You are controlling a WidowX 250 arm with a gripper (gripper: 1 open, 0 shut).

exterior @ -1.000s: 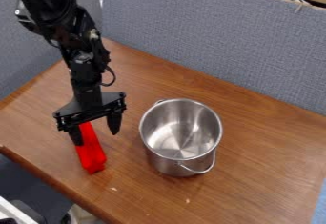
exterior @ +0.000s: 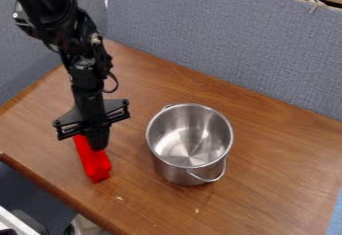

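My black gripper (exterior: 91,129) reaches down over the left part of the wooden table, on top of a long red object (exterior: 95,162) that lies near the front-left edge. The fingertips sit at the red object's far end; whether they grip it is hard to tell. A steel pot (exterior: 189,136) with wire handles stands just to the right, apart from the gripper.
The wooden table (exterior: 274,179) is clear on the right and toward the back. Grey padded panels (exterior: 227,39) border it behind and on the left. A dark gap lies beyond the front-left edge.
Over the last second the gripper's fingers appear to have lowered slightly around the red object and drawn closer together. The red object and pot stay in place.
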